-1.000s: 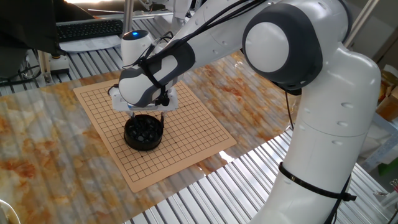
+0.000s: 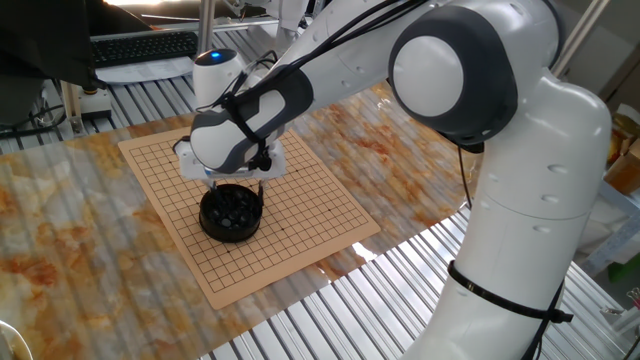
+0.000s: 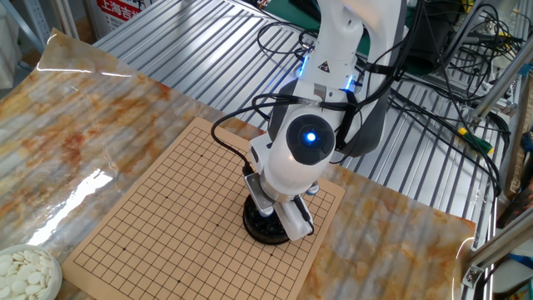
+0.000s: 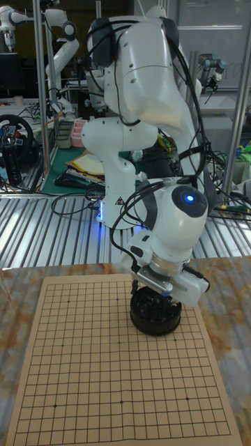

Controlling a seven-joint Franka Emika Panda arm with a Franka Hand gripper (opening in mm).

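Observation:
A round black bowl [image 2: 231,222] holding dark stones stands on the tan grid board [image 2: 300,225]. My gripper [image 2: 238,190] points down at the bowl's back part, its fingers wide apart. One finger [image 2: 262,189] shows by the right side of the rim in exterior view 1; the other is near the left back rim. Whether either touches the bowl, I cannot tell. From above, in exterior view 2, the hand covers part of the bowl [image 3: 260,227] and hides the fingertips. In exterior view 3 the bowl [image 4: 155,320] sits upright below the hand.
A white bowl of white stones [image 3: 29,273] stands beyond the board's corner, at the lower left of exterior view 2. Most of the board is bare, and the marbled table [image 2: 70,230] around it is clear except for the white bowl of stones. A keyboard [image 2: 145,47] lies at the back.
Hardly anything differs: the arm, the hand and the black bowl look the same across the last second.

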